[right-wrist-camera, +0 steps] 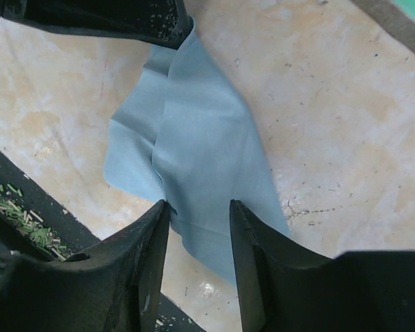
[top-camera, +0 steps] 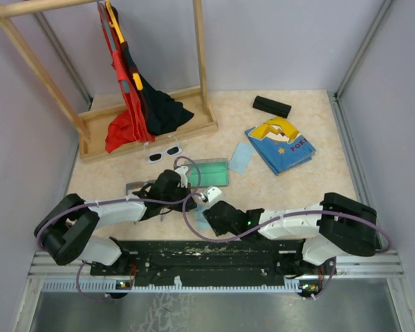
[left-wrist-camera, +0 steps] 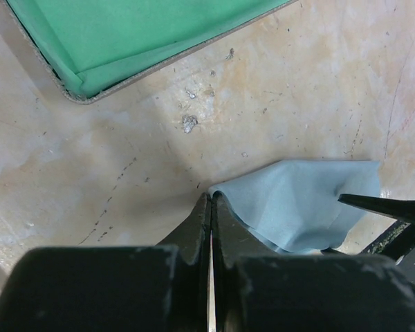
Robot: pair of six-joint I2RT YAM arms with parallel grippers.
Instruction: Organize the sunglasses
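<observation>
White-framed sunglasses [top-camera: 164, 153] lie on the table behind the left arm, and a black case [top-camera: 272, 106] rests at the back right. A light blue cloth [right-wrist-camera: 207, 138] lies folded over itself near the front edge. My left gripper is shut with a corner of this cloth at its tips; the right wrist view shows that corner pinched too. My right gripper stands open over the cloth's other part, one fingertip close to its folded edge. Whether that fingertip touches it I cannot tell.
A green-lined box [top-camera: 214, 173] stands just behind the grippers. Another light blue cloth [top-camera: 241, 158] lies flat beside it. Blue packs with a yellow cloth [top-camera: 281, 149] are at the right. A wooden rack [top-camera: 204, 128] with hanging clothes fills the back left.
</observation>
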